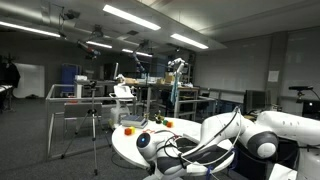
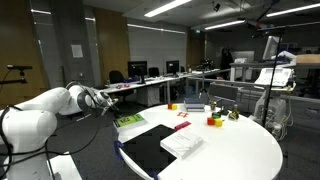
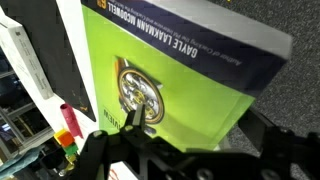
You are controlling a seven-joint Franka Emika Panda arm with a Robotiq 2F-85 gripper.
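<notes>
A green book (image 3: 165,75) with a round picture on its cover fills the middle of the wrist view. It lies at the table's edge in exterior view 2, where its green cover (image 2: 130,121) shows small. Over the book's lower part in the wrist view, my gripper stands open, its two dark fingers spread apart. The book's near part passes behind the fingers, and no grip on it shows. From exterior view 2, the gripper's end is close to the book, but its fingers are too small to make out.
Beside the book lie a black mat (image 2: 158,150) and a white box (image 2: 182,144) on the round white table (image 2: 235,150). Small red and yellow blocks (image 2: 214,122) and a red object (image 2: 182,126) sit farther back. Dark floor (image 3: 285,60) borders the book.
</notes>
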